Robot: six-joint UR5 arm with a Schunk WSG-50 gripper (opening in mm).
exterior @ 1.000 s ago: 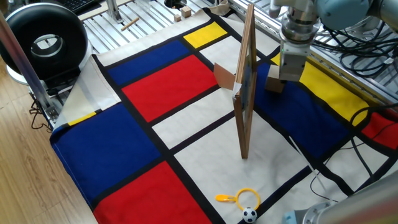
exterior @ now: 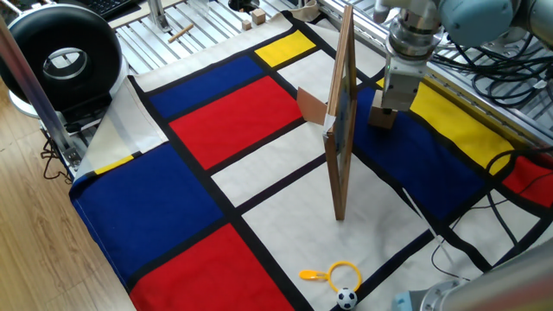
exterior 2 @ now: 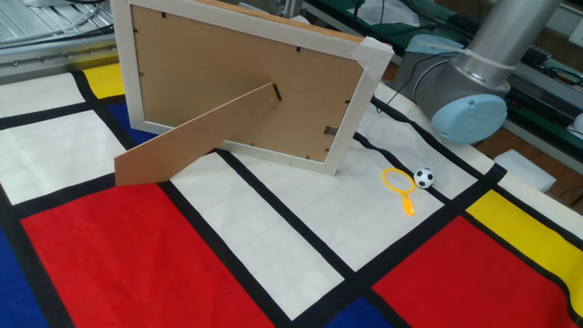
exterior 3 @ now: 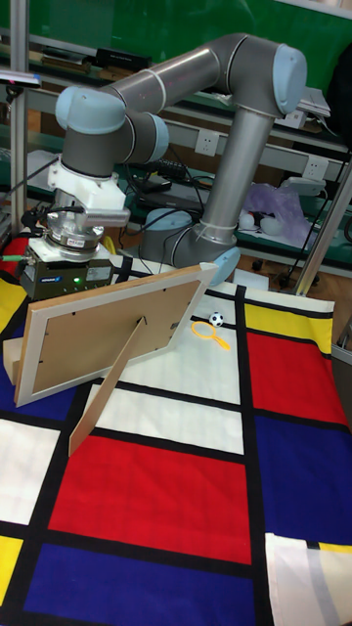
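Observation:
A picture frame (exterior 2: pixel 246 91) stands upright on the cloth, held by its brown back leg (exterior 2: pixel 196 137). In the first exterior view the frame (exterior: pixel 340 121) is seen nearly edge-on. On its front side, over the blue patch, is a wooden block (exterior: pixel 381 114). My gripper (exterior: pixel 400 93) points down right beside that block, overlapping it in this view; whether they touch cannot be told. In the third exterior view the gripper (exterior 3: pixel 67 273) is behind the frame, its lower end hidden. Its fingers do not show clearly in any view, nor does anything between them.
A yellow magnifier-like ring with a handle (exterior: pixel 344 275) and a small football (exterior: pixel 346 298) lie near the cloth's edge. Two small wooden blocks (exterior: pixel 252 21) sit on the slatted metal table. Cables (exterior: pixel 492 78) lie beyond the yellow patch. The red and blue patches on the frame's back side are clear.
My gripper has shifted slightly left toward the wooden block, now overlapping more of it. The frame, ring and football have not moved.

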